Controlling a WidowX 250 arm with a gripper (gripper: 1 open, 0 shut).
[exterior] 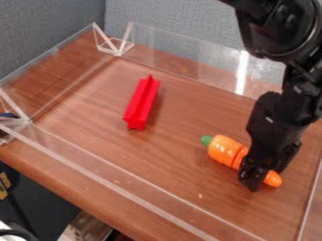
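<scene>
The black gripper (258,177) is down at the right of the wooden table, its fingers around the lower middle of an orange toy carrot (227,151), which lies diagonally with its green top toward the upper left. The fingers partly hide the carrot; whether they are closed on it is hard to tell. A red block-shaped bar (142,102) lies apart at the upper left.
The wooden table (113,160) is bordered by clear panels and white corner brackets (111,42). The middle and left of the surface are mostly clear. A dark gap lies beyond the table's near-left edge.
</scene>
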